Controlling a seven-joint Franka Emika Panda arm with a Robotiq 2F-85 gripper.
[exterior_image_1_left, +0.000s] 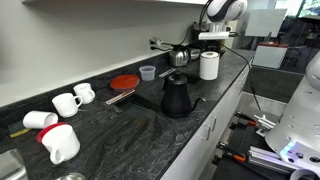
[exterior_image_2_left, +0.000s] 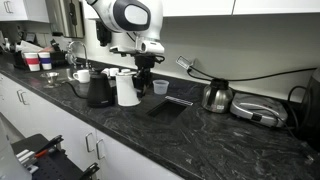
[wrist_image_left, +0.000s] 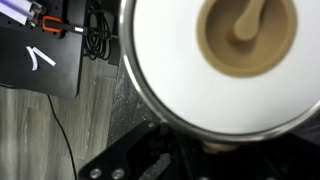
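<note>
A white jug (exterior_image_1_left: 209, 66) with a pale round top hangs below the arm's hand, at the right of exterior view 1. My gripper (exterior_image_2_left: 143, 63) is shut on it near its top; the fingers and the exact hold are mostly hidden. From the wrist, the jug's white top (wrist_image_left: 170, 50) fills the upper right, with a silver rim and a tan round centre bearing a knob. Dark gripper parts lie along the bottom of that view. A black kettle (exterior_image_1_left: 177, 98) stands on the counter close to the jug.
On the dark counter (exterior_image_1_left: 125, 140) are a red plate (exterior_image_1_left: 125, 82), a clear tub (exterior_image_1_left: 147, 73) and several mugs. A steel kettle (exterior_image_2_left: 217, 97) and a silver toaster (exterior_image_2_left: 258, 109) stand by the wall. The counter's front right in exterior view 2 is clear.
</note>
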